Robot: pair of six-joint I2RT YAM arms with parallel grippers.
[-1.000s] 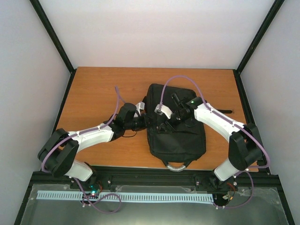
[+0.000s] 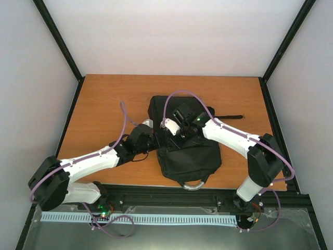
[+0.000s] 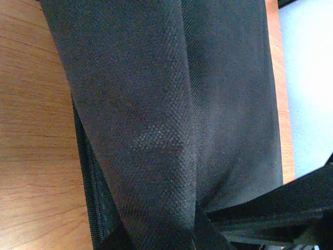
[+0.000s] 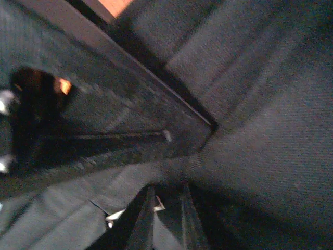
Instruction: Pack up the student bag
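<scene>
The black student bag [image 2: 193, 161] lies on the table, its grey handle [image 2: 192, 186] toward the front edge. At the bag's left side my left gripper [image 2: 157, 141] is shut on a fold of its fabric; in the left wrist view that dark fold [image 3: 151, 125] runs down into the fingers. My right gripper [image 2: 173, 139] is over the bag's middle, close to the left one. In the right wrist view its fingertips [image 4: 141, 216] are blurred against black fabric [image 4: 260, 156], with a small gap between them. Whether cloth sits in that gap is hard to see.
A black strap [image 2: 229, 117] reaches out to the bag's right. Bare wooden table [image 2: 112, 109] is free on the left and behind. White walls [image 2: 177, 36] enclose the table.
The bag has shifted left along with my left gripper, its upper part creasing. My right gripper has also moved left over the bag.
</scene>
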